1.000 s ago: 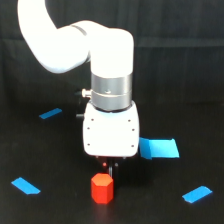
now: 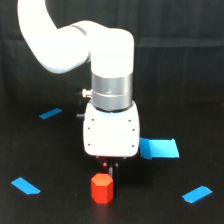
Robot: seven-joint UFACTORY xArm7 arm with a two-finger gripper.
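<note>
A white robot arm reaches down from the top left to the middle of the view, its dark gripper [image 2: 111, 166] pointing downward behind a small red hexagonal block [image 2: 102, 188], which stands on the black surface below it. The fingers are dark against dark, so whether they are open or touch the block is hard to tell.
A larger blue tape patch [image 2: 160, 148] lies right of the gripper. Short blue tape strips mark the front left [image 2: 25, 186], front right [image 2: 197, 194] and back left [image 2: 50, 113]. The dark surface around them is otherwise clear.
</note>
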